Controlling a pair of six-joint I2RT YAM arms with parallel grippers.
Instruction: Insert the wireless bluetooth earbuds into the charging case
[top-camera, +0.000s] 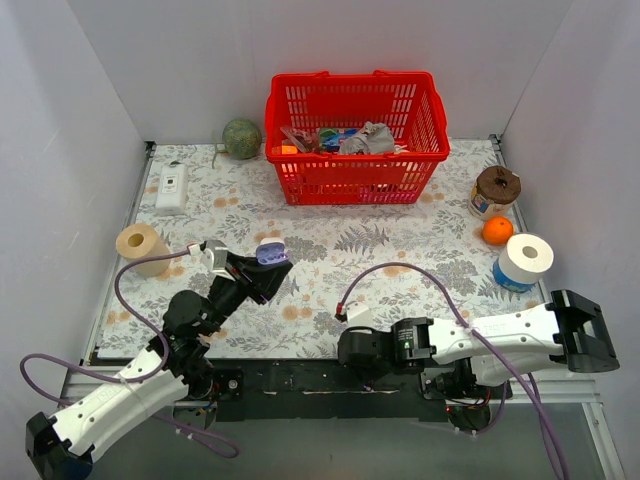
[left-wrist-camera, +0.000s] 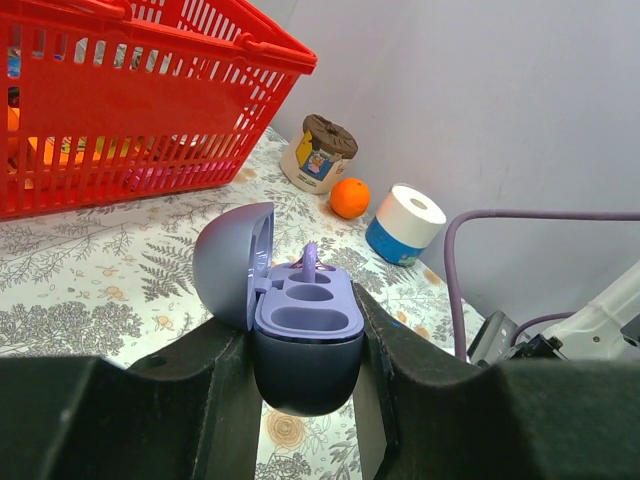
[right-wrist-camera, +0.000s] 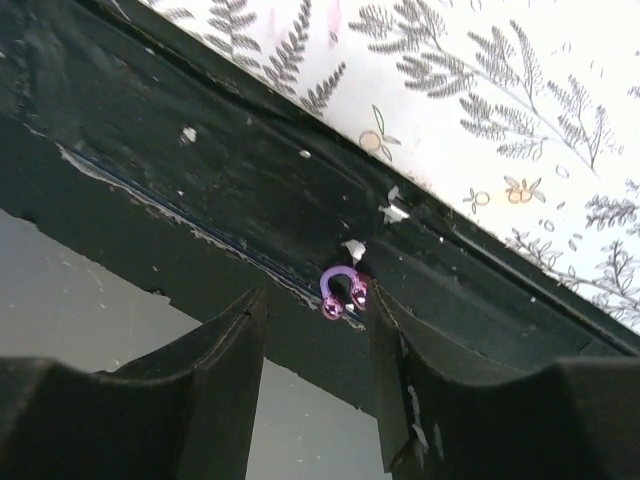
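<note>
The charging case (left-wrist-camera: 308, 350) is dark outside and lilac inside, with its lid up; my left gripper (top-camera: 268, 278) is shut on it above the table. From one of its slots rises a purple arched piece (left-wrist-camera: 309, 257). A purple earbud (right-wrist-camera: 359, 288), an arch with two shiny pinkish ends, lies on the black strip in front of the tabletop. Over that strip, my right gripper stands open, fingers apart with nothing held. The earbud shows between and just beyond the fingertips, towards the right one.
A red basket (top-camera: 360, 183) with several items stands at the back of the patterned table. At right are a brown-lidded jar (top-camera: 493, 192), an orange (top-camera: 497, 231) and a paper roll (top-camera: 524, 259). Mid-table is clear; purple cables loop over both arms.
</note>
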